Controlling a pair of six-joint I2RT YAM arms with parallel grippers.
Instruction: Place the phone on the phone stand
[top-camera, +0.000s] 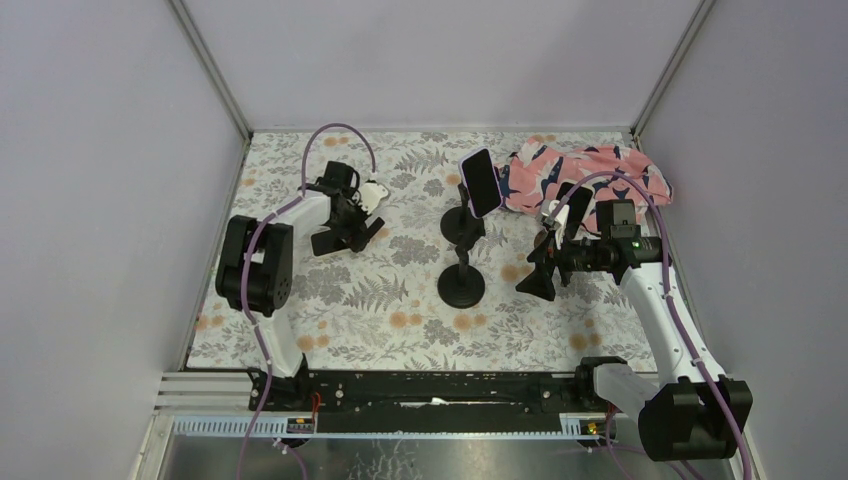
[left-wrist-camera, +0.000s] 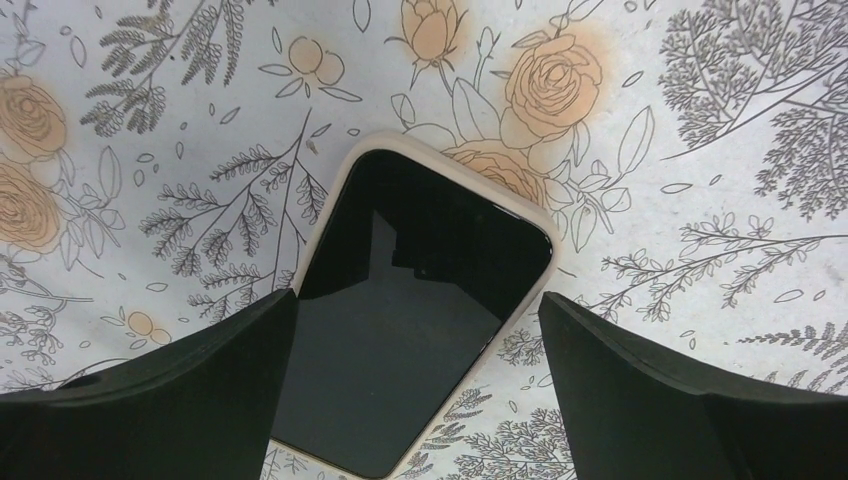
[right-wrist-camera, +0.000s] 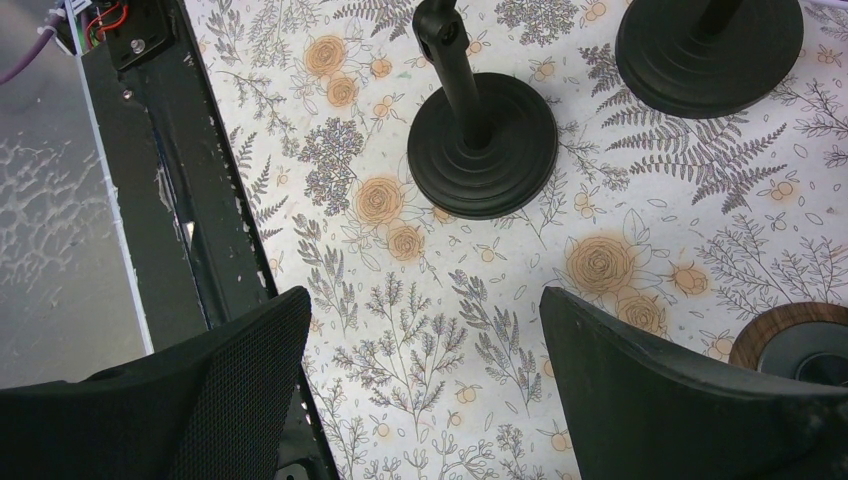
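A black-screened phone with a beige rim (left-wrist-camera: 405, 310) lies flat on the floral table at the left. My left gripper is open over it, with its fingers either side of the phone; part of the phone is hidden behind them. A black phone stand (top-camera: 461, 287) near the middle has nothing visible on it. Behind it, another stand (top-camera: 454, 228) bears an upright purple-rimmed phone (top-camera: 483, 183). My right gripper stands open at the right, over bare cloth, beside the stands.
A pink patterned cloth (top-camera: 632, 170) lies at the back right, with another dark device (top-camera: 576, 200) near it, partly hidden by the right arm. A wooden-rimmed round base (right-wrist-camera: 760, 345) is by the right gripper. The front middle-left of the table (top-camera: 370, 330) is clear.
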